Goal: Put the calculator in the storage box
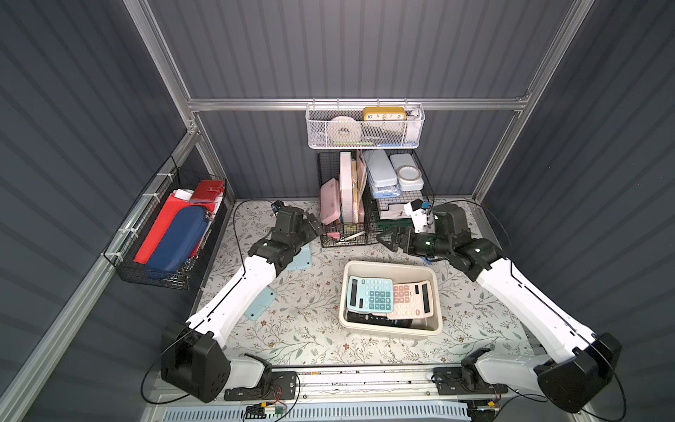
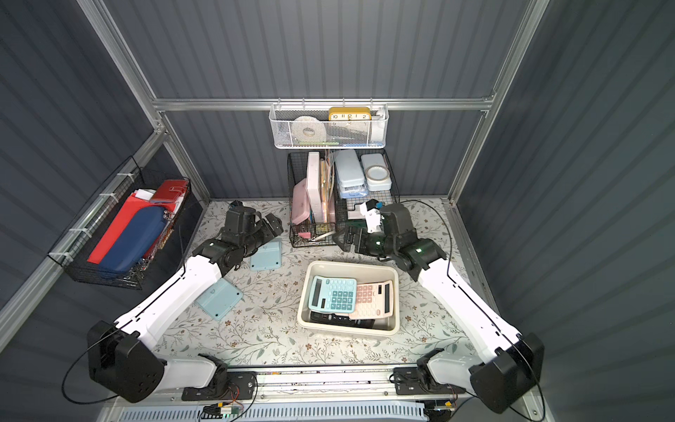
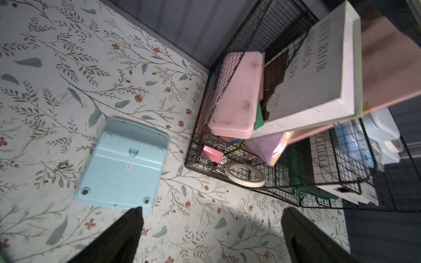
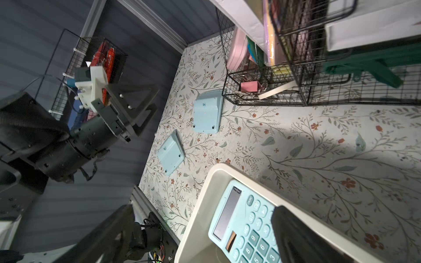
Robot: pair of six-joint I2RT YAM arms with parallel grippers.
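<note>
A cream storage box stands at the front middle of the table. Inside it lie a light blue calculator and a pink calculator, with something black beneath them. Two more light blue calculators lie face down on the table to the left, one upper and one lower. My left gripper is open and empty above the table, right of the upper calculator in the left wrist view. Open too, my right gripper hovers over the back of the box, nothing held between its fingers.
A black wire rack with a book, pouches and trays stands behind the box. A white mesh basket hangs above it. Another wire basket hangs on the left wall. The table's right side is mostly free.
</note>
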